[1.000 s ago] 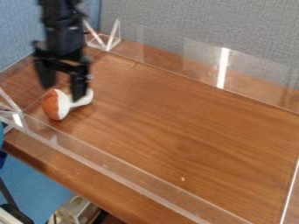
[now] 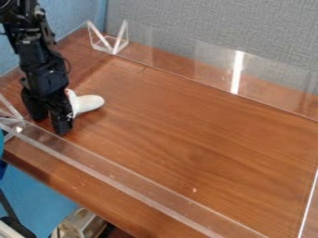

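My black gripper (image 2: pixel 50 110) is low over the left end of the wooden table, its fingers down around or in front of an object with a white elongated end (image 2: pixel 87 102) that sticks out to the right. The rest of that object is hidden behind the gripper, and whether the fingers touch it cannot be told.
Clear plastic walls edge the table, with white corner brackets (image 2: pixel 108 45) at the back left. A grey padded wall stands behind. The middle and right of the tabletop are clear.
My gripper has moved left and down from above the object, covering the orange part that showed a second ago. The white end sits slightly further right than a second ago.
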